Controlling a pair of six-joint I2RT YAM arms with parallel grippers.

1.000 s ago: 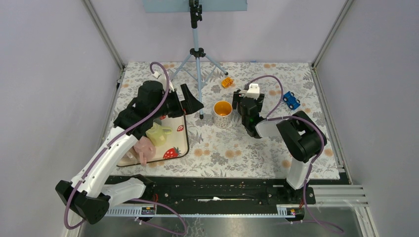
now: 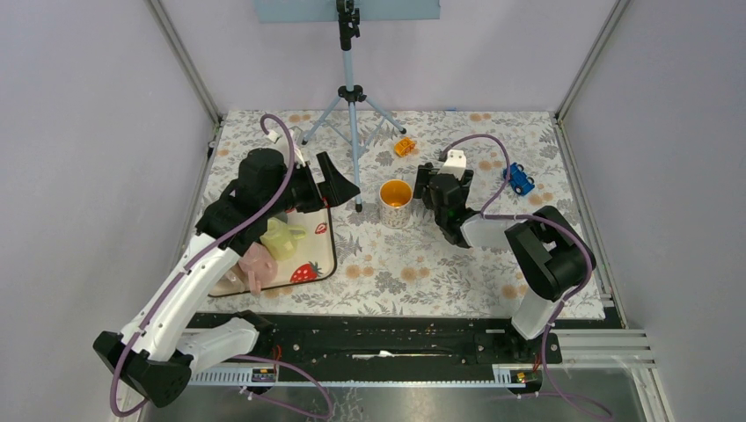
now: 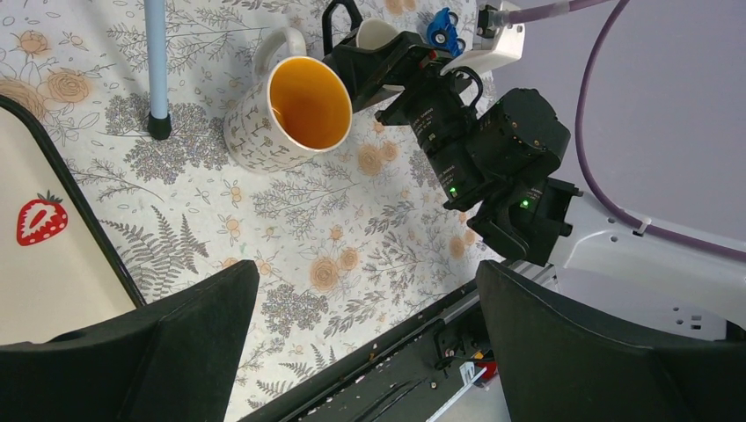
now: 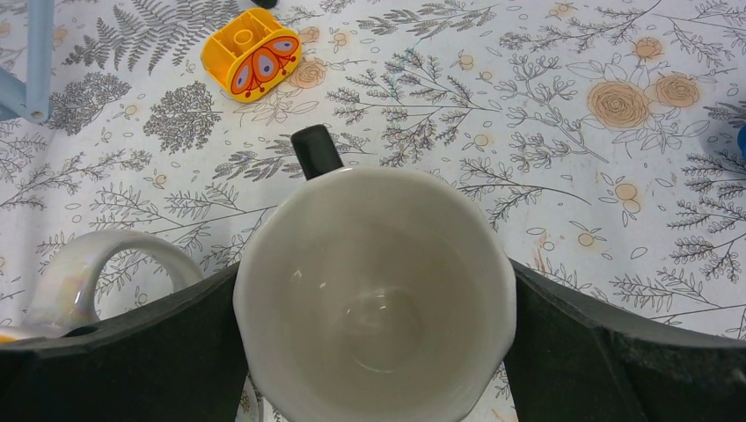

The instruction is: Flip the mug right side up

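A floral mug (image 2: 396,200) with a yellow inside stands mouth up mid-table, its handle toward the back in the left wrist view (image 3: 264,132). Just right of it, a white mug with black handle (image 4: 374,264) shows its open mouth between the fingers of my right gripper (image 2: 444,176), which is open around it; whether the fingers touch it is unclear. My left gripper (image 2: 337,176) hangs open over the tray's right end, left of the floral mug, with nothing between its fingers.
A tray (image 2: 303,281) with a yellow and a pink item lies at left. A tripod leg (image 2: 356,167) reaches down behind it. An orange toy (image 2: 405,147) and a blue toy car (image 2: 520,180) lie at the back. The front middle is clear.
My right arm has shifted slightly toward the right, its gripper staying over the white mug. The left arm has moved very little.
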